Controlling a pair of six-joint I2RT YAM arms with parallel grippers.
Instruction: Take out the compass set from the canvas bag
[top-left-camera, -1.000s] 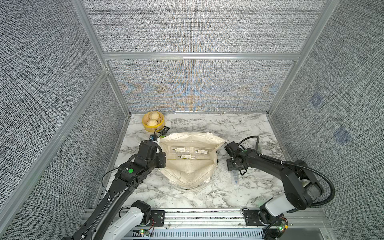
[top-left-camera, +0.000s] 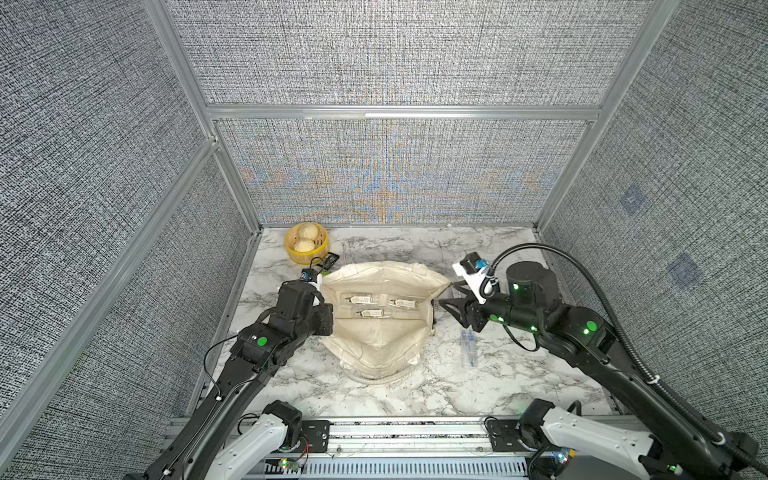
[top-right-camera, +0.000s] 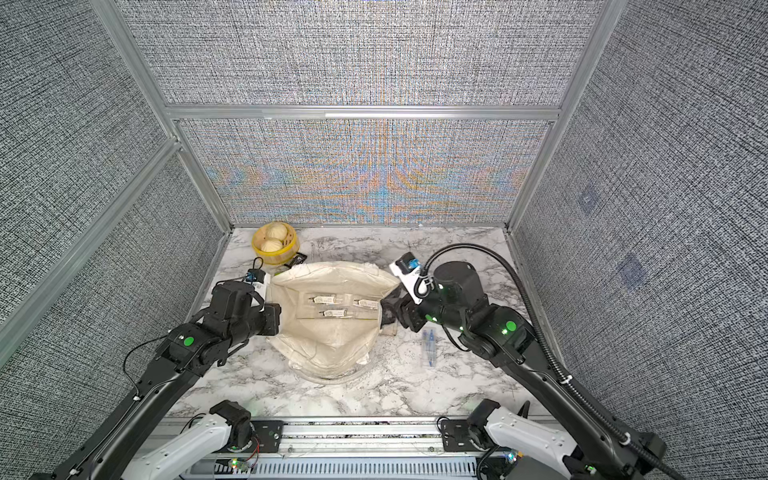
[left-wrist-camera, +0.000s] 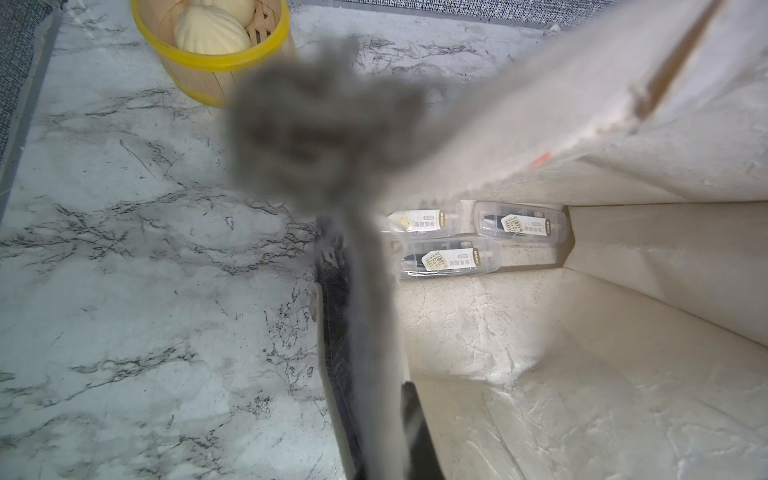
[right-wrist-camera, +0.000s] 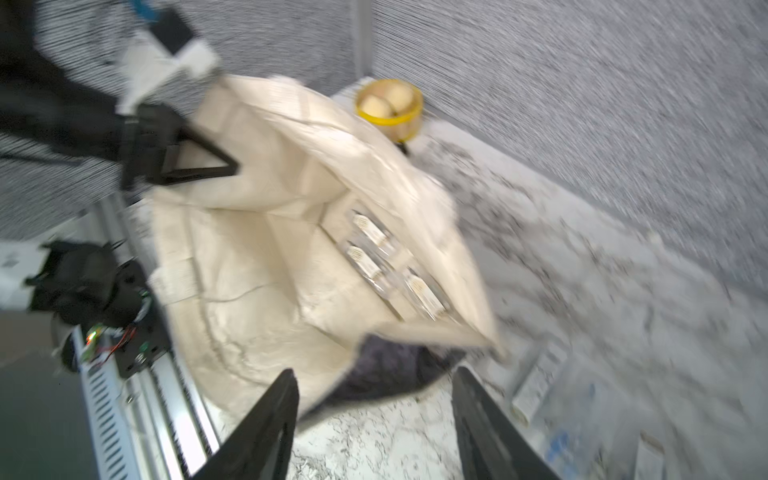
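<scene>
The cream canvas bag (top-left-camera: 376, 352) lies open mid-table; several small clear cases with labels, including a compass set case (left-wrist-camera: 448, 257), lie on its floor. My left gripper (top-left-camera: 324, 284) is at the bag's left rim, shut, with canvas edge seen blurred before its wrist camera. My right gripper hangs just off the bag's right side, its fingers apart with nothing seen between them; the right wrist view is blurred.
A yellow-rimmed steamer with buns (top-left-camera: 307, 240) stands at the back left. Clear packets (top-left-camera: 469, 348) lie on the table right of the bag. The back right is mostly clear.
My right arm has risen and turned, with its gripper now facing the bag's right end. The left arm looks unmoved.
</scene>
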